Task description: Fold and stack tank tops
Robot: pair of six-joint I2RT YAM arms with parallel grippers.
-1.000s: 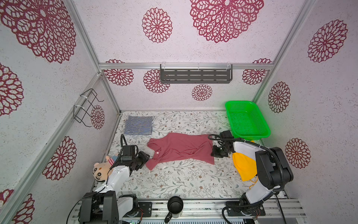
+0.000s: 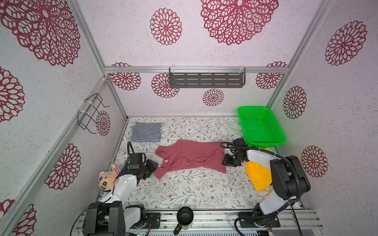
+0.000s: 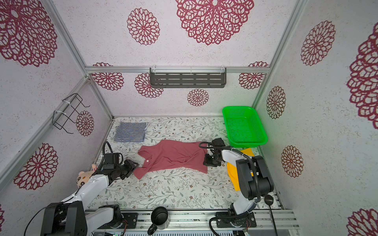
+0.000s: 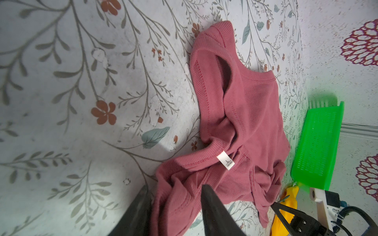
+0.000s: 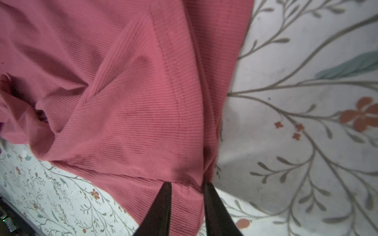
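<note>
A pink tank top (image 2: pixel 189 153) with a white label lies spread and rumpled across the middle of the floral mat. My left gripper is at its left end, fingers apart on either side of a bunched fold. My right gripper is at the right end, fingers apart over the folded edge; whether either fingertip touches the cloth is hard to tell. A folded striped top (image 2: pixel 145 131) lies at the back left.
A green basket (image 2: pixel 260 123) stands at the back right, with yellow cloth (image 2: pixel 258 177) in front of it. A plush toy (image 2: pixel 107 181) sits at the left edge, a dark mug (image 2: pixel 184 216) at the front. The back middle is clear.
My right gripper has shifted very slightly at the pink top's right end. The left arm and the cloth look unchanged.
</note>
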